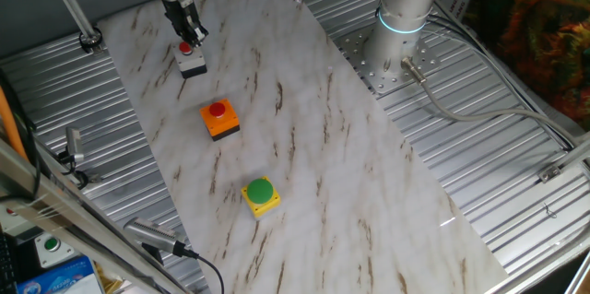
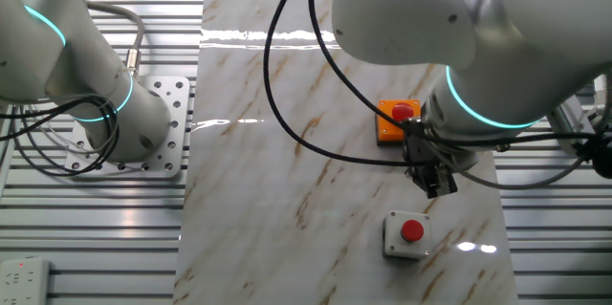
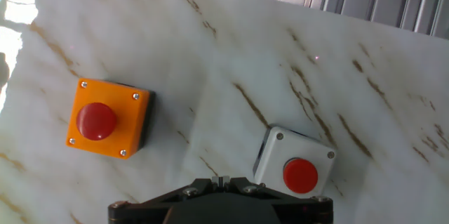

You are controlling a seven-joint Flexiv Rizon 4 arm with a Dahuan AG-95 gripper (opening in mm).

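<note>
A white box with a red button (image 3: 300, 175) sits at lower right in the wrist view; in exterior view 2 that white box (image 2: 406, 235) is fully visible. My gripper is shut, its fingertips meeting with nothing showing between them. In exterior view 1 the gripper (image 1: 197, 35) hangs above and beside the white box, partly covering it. An orange box with a red button (image 3: 109, 120) stands farther off to the left in the wrist view. The yellow box with a green button (image 1: 261, 194) shows only in exterior view 1, nearest the front.
The marbled table (image 1: 341, 202) is bare around the boxes. A handheld-looking silver device (image 1: 155, 235) with a black cable is at the table's left edge in exterior view 1. Ribbed metal flooring (image 1: 516, 183) borders the table, and dark cables loop beside my arm.
</note>
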